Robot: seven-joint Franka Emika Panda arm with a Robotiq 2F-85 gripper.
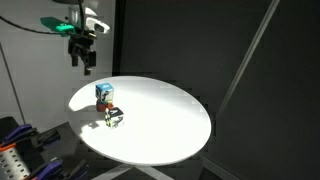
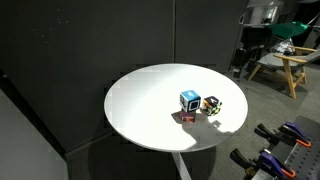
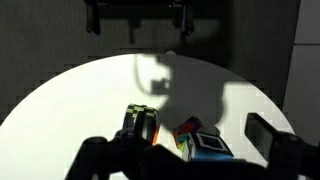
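Note:
High over the near-left edge of the round white table, my gripper (image 1: 80, 68) hangs open with nothing between its fingers. The wrist view shows its dark fingers (image 3: 262, 132) spread wide in the foreground. Below stands a blue box (image 2: 190, 100) with pictures on its sides, apparently resting on a red block (image 2: 187, 116). Beside them on the table is a small multicoloured cube (image 2: 211, 105) with dark edges. From the wrist, the blue box (image 3: 208, 145) and the cube (image 3: 150, 126) are partly hidden by the fingers.
The white table (image 1: 165, 108) is bare across its middle and far side. Dark curtains stand behind it. A wooden chair (image 2: 285, 65) is off to the right in exterior view 2, away from the table.

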